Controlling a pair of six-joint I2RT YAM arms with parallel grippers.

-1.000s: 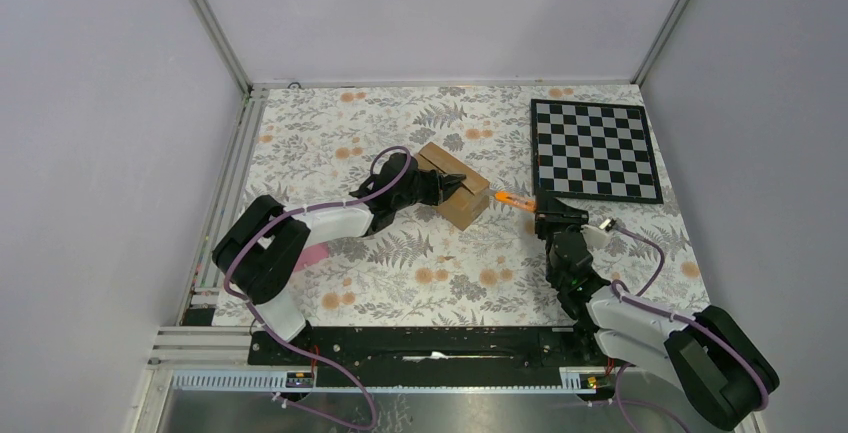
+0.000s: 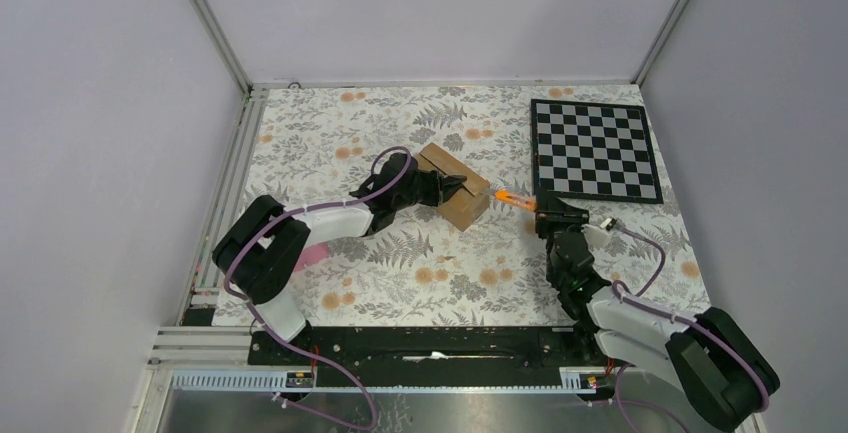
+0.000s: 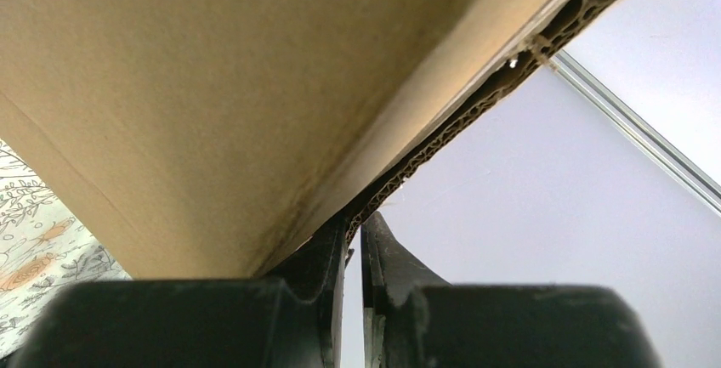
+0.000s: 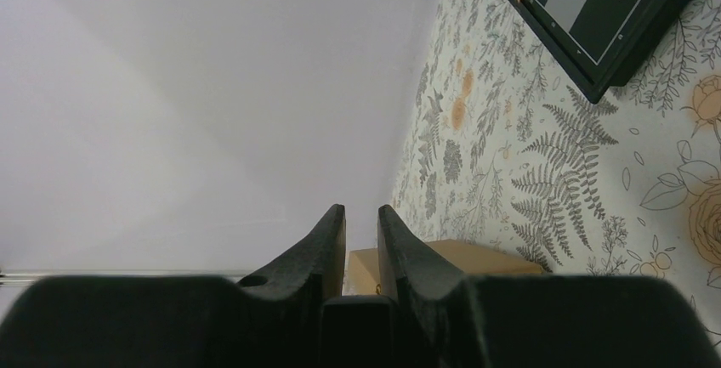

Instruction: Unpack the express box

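A brown cardboard box (image 2: 464, 210) sits tilted at an angle on the patterned cloth near the middle of the table. At its left side, my left gripper is shut on the edge of a cardboard flap (image 3: 400, 172), whose corrugated layer shows close up. The orange knife (image 2: 514, 199) is in my right gripper (image 2: 538, 207), shut on its handle. Its thin blade points left, at the box's right corner; the top view does not settle whether they touch. In the right wrist view the box (image 4: 485, 259) appears low, partly behind my fingers. The box's contents are hidden.
A black-and-white checkered board (image 2: 597, 151) lies at the back right, just behind my right gripper. A pink patch (image 2: 311, 257) shows under the left arm. The cloth in front of the box and at the back left is clear.
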